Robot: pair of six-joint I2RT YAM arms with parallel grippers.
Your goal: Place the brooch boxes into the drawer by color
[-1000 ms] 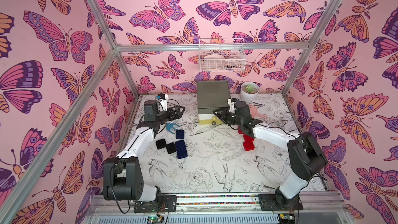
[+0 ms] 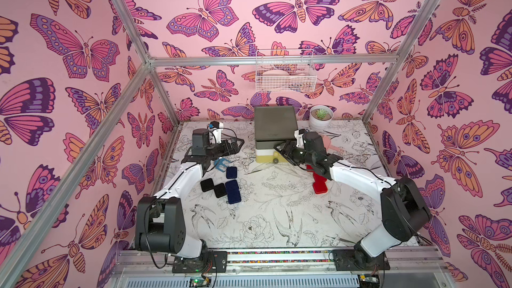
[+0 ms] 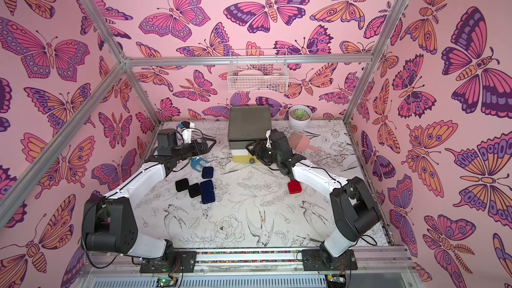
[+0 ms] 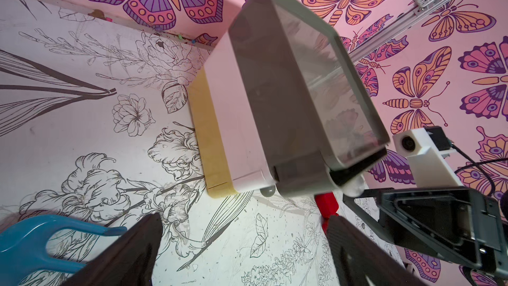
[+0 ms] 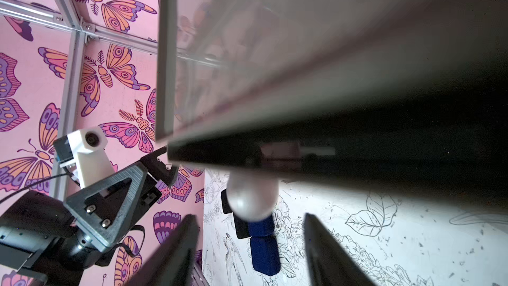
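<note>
A drawer unit (image 2: 274, 123) with grey, white and yellow layers stands at the back middle. My right gripper is at its front, fingers part open just short of a white knob (image 5: 251, 196) under the top drawer's edge. My left gripper stands open and empty left of the unit, above a blue tool (image 4: 47, 222). Navy boxes (image 2: 233, 192) and black boxes (image 2: 207, 185) lie at the left middle; red boxes (image 2: 320, 186) lie at the right, partly hidden by my right arm.
A plant pot (image 3: 299, 120) and a pink brush-like item (image 3: 301, 141) sit at the back right. A wire basket (image 2: 285, 82) hangs on the back wall. The front middle of the table is clear.
Both arms have shifted slightly: the left gripper a little right and lower, the right arm's elbow rightward, its gripper staying at the drawer front. The boxes have not moved.
</note>
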